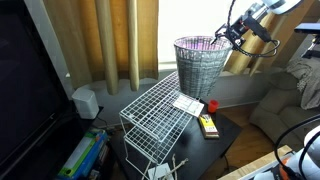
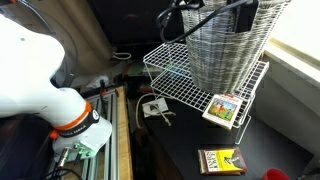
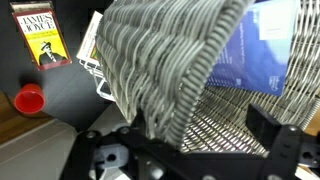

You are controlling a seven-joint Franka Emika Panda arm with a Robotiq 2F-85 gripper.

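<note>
A tall grey woven basket [image 1: 200, 68] stands upright at the right end of the white wire rack [image 1: 150, 118]; whether its base rests there is unclear. At its rim is my gripper [image 1: 231, 38], seen at the basket's right side. In the wrist view the basket's wall [image 3: 165, 60] runs up between the fingers of my gripper, which stand wide apart and open. Beyond the wall, a blue flat item [image 3: 255, 50] shows inside the basket. The basket's top is cut off in the second exterior view by the picture's upper edge.
A yellow and red book [image 2: 221, 161] lies on the dark table beside a red cup [image 1: 213, 106]. Another small book [image 2: 223, 108] sits by the rack. Cables [image 2: 158, 110] lie on the table, and a black monitor [image 1: 35, 75] stands at left.
</note>
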